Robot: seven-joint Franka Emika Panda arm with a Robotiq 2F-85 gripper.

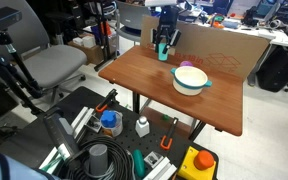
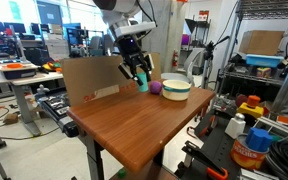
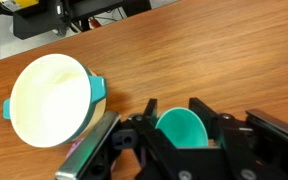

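A teal cup is held between the fingers of my gripper, which is shut on it. Seen from above in the wrist view, its round open rim faces the camera. In exterior view 1 the cup is at the far left part of the wooden table, left of a cream pot with teal handles. Whether its base touches the tabletop, I cannot tell. Close to the cup is a purple round object, partly hidden behind a finger in the wrist view.
A cardboard panel stands along the table's far edge. Bare wood lies at the table's near left and right. A dark cart beside the table carries a yellow block with an orange knob on top, a blue-lidded jar and cables.
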